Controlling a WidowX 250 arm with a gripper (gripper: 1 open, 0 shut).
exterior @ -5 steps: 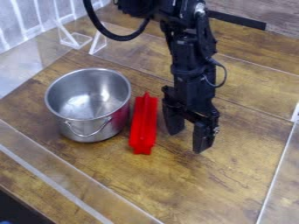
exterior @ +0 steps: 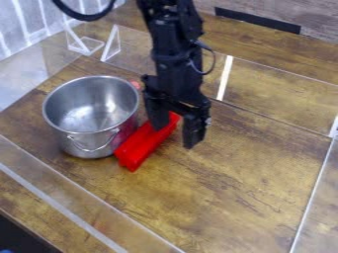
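Note:
A black robot arm (exterior: 175, 54) reaches down from the top centre to its gripper (exterior: 177, 127), whose open fingers are over the upper end of a red elongated block (exterior: 138, 150). The block lies at a slant on the wooden table, just right of a large steel pot (exterior: 90, 116). Whether the fingers touch the block cannot be told.
The wooden table (exterior: 238, 188) is clear at the right and front. Clear plastic edges run along the left, and a white frame stands at the upper left.
The gripper has moved left toward the pot and slightly up in the view. The red block now lies more slanted, shifted slightly left.

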